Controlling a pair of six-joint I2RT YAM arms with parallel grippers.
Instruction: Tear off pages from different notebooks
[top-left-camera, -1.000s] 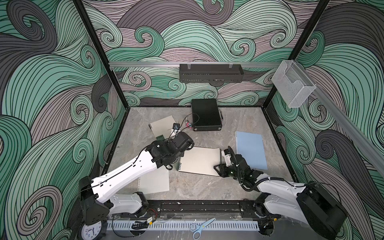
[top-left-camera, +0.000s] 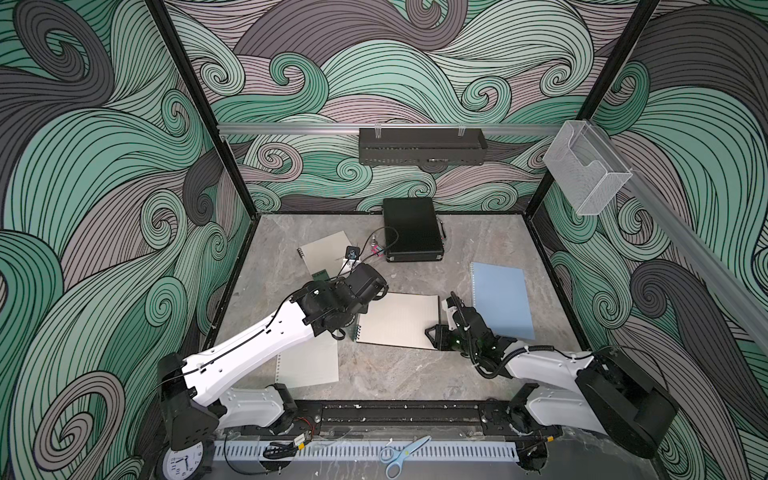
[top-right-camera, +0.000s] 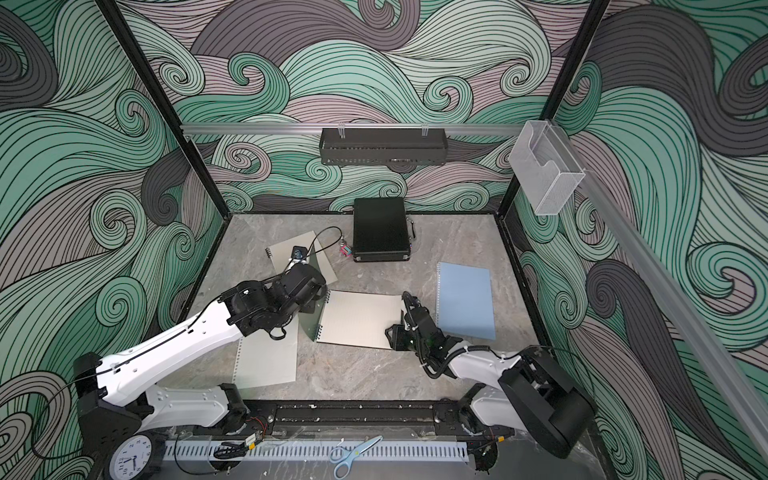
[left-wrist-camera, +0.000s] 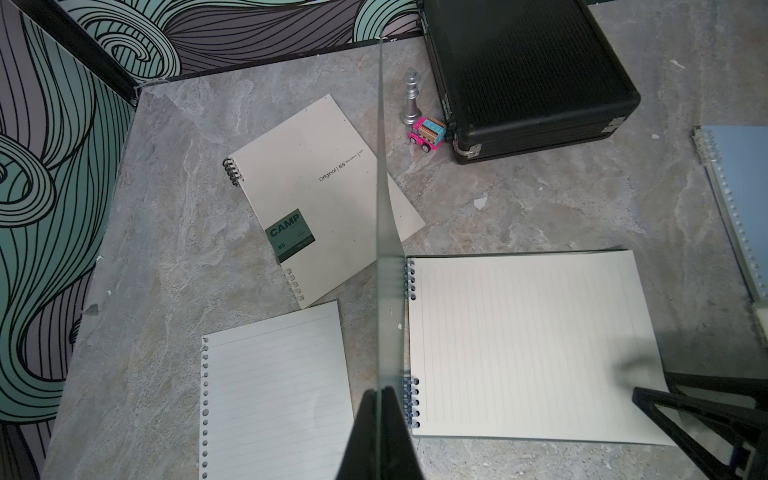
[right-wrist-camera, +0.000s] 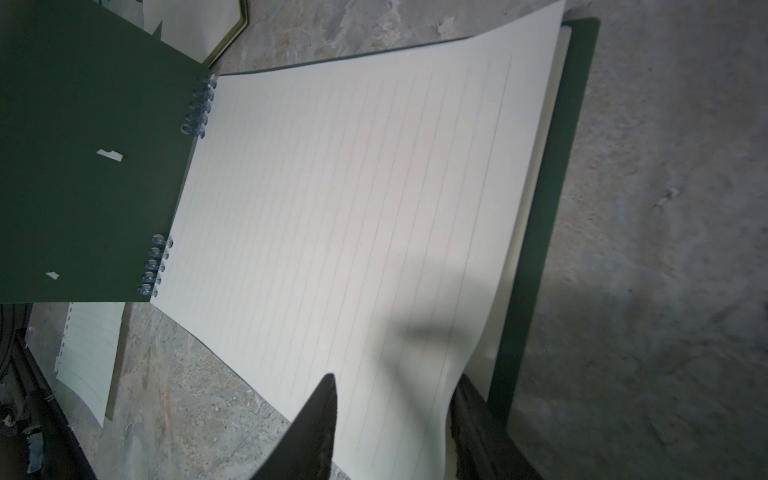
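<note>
An open spiral notebook with lined cream pages (left-wrist-camera: 528, 344) lies mid-table. Its dark green cover (right-wrist-camera: 88, 160) stands raised at the left, and my left gripper is shut on the cover's edge. At the notebook's near right corner, my right gripper stands part open. Its fingers are spread over the top page (right-wrist-camera: 336, 208), which bends up along its free edge; one fingertip sits right at that edge. A loose lined sheet (left-wrist-camera: 272, 384) with punched holes lies left of the notebook.
A closed cream notebook (left-wrist-camera: 320, 184) lies at back left, and a blue notebook (top-left-camera: 502, 300) at the right. The black case (top-left-camera: 413, 228), a silver chess piece (left-wrist-camera: 411, 97) and a pink toy car (left-wrist-camera: 427, 133) stand behind. Bare table lies in front.
My right gripper has shifted only slightly. The left arm looks still.
</note>
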